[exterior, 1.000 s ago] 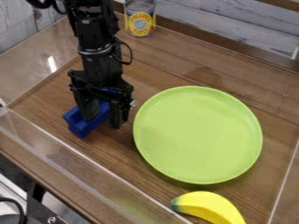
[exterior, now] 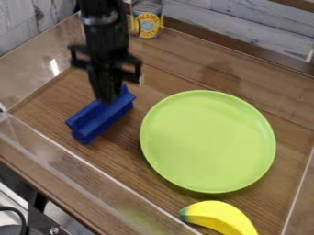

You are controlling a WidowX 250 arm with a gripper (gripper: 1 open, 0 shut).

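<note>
A blue block point(exterior: 98, 121) lies on the wooden table, left of a large green plate point(exterior: 207, 140). The black robot gripper point(exterior: 105, 73) is blurred, raised just above and behind the block, apart from it; its fingertips are too blurred to tell whether anything is between them.
A yellow banana point(exterior: 218, 217) lies at the front right. A can point(exterior: 147, 20) with a yellow label stands at the back behind the arm. The table's back right is clear, and a pale edge runs along the left.
The gripper has risen away from the blue block, which now shows uncovered on the table.
</note>
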